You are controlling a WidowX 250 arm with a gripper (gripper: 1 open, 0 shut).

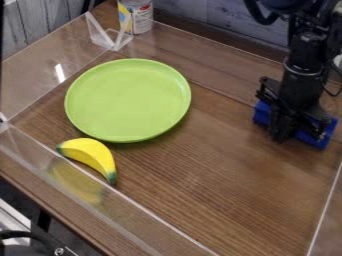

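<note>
My dark gripper (294,110) reaches down at the right edge of the wooden table, over a blue object (318,130) that it largely hides. Its fingertips are low at that object; whether they hold anything cannot be made out, as the dark parts blend together.
A green plate (127,100) lies left of centre, with a yellow banana (88,157) below it. A can (135,15) and a clear plastic piece (110,32) are at the back left. The middle and front of the table (201,190) are clear.
</note>
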